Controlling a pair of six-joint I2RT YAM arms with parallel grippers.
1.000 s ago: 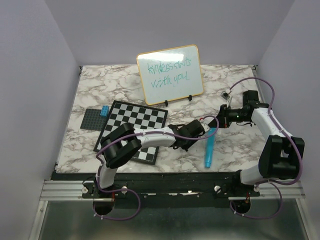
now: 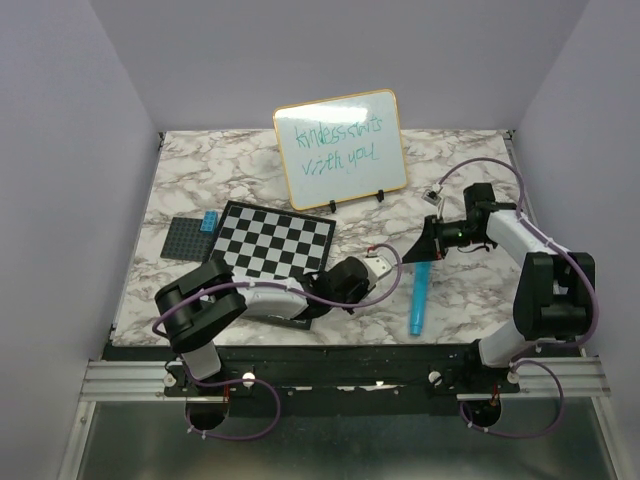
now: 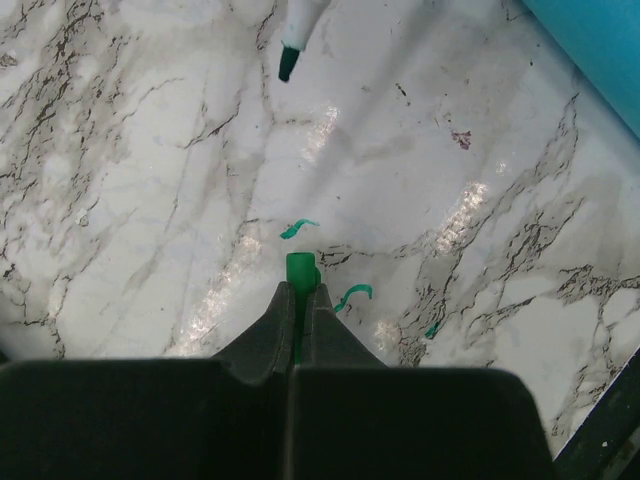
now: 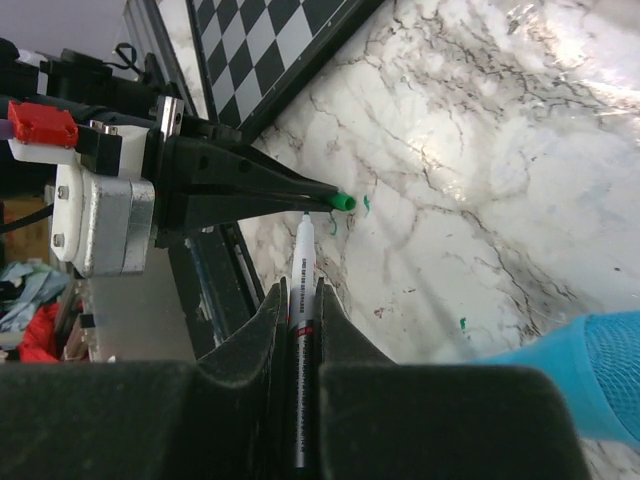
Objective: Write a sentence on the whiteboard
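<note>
The whiteboard (image 2: pixel 340 150) at the back carries green writing that reads roughly "kindess starts with you". My left gripper, low at the front centre, is shut on a small green marker cap (image 3: pixel 300 262). My right gripper is shut on a white marker, whose dark green tip (image 3: pixel 289 62) shows in the left wrist view, a little apart from the cap. Small green marks (image 3: pixel 355 295) show on the marble surface below.
A blue cylindrical holder (image 2: pixel 418 300) lies at front right, beside the right gripper. A chessboard (image 2: pixel 255 240) and a dark pad (image 2: pixel 185 240) occupy the left. The back right of the table is clear.
My left arm has drawn back to the left and toward the front. My right gripper has shifted slightly left, toward the left one.
</note>
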